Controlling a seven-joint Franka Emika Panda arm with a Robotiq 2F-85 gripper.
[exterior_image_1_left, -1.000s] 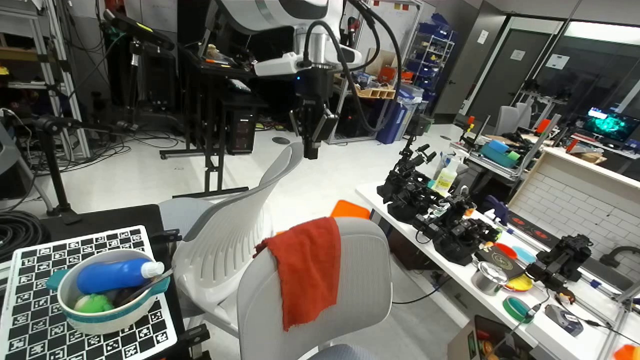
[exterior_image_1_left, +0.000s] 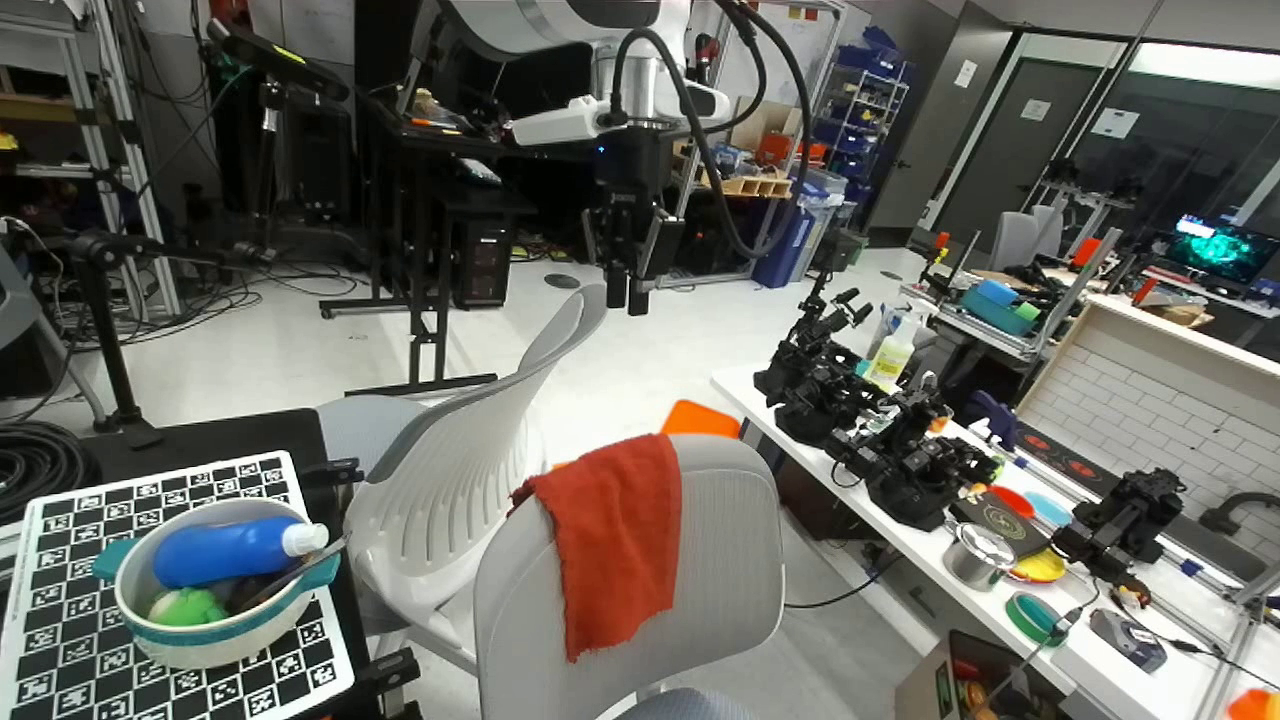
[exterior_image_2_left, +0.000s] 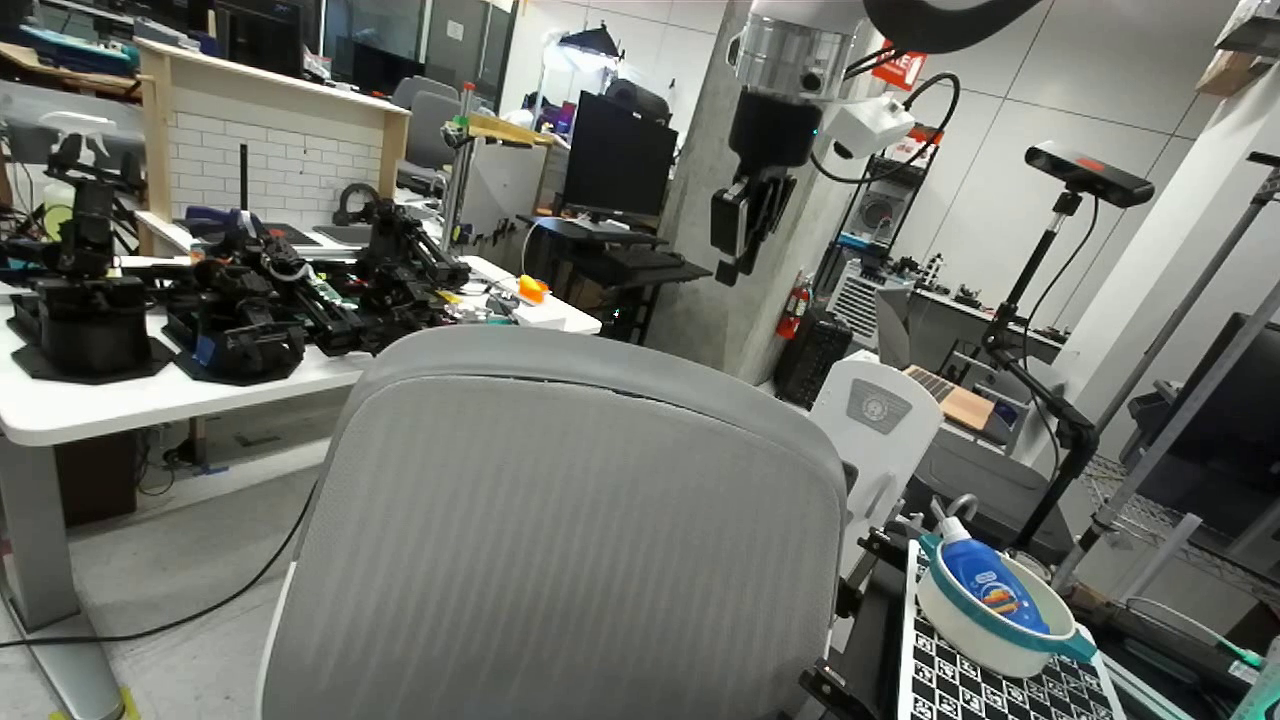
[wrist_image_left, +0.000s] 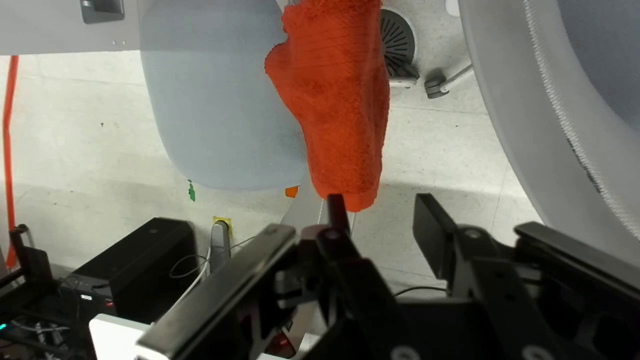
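A red-orange cloth (exterior_image_1_left: 615, 534) hangs over the backrest of a grey chair (exterior_image_1_left: 732, 564), draped down the side that faces exterior view 1. In the wrist view the cloth (wrist_image_left: 345, 108) lies beyond the fingertips, with floor showing around its lower end. High above the chairs, my gripper (exterior_image_1_left: 627, 298) points downward with its fingers apart and nothing between them. Exterior view 2 shows the gripper (exterior_image_2_left: 738, 266) well above the chair back (exterior_image_2_left: 576, 516); the cloth is hidden there.
A second, white-grey chair (exterior_image_1_left: 480, 444) stands left of the draped one. At far left a bowl (exterior_image_1_left: 180, 648) holding a blue bottle (exterior_image_1_left: 228, 550) sits on a checkered board (exterior_image_1_left: 78, 648). A white table (exterior_image_1_left: 894, 510) crowded with black devices is on the right.
The gripper's fingers have spread: two separate fingertips now show where they were together a second ago. The arm has barely shifted, and the cloth and chairs stay where they were.
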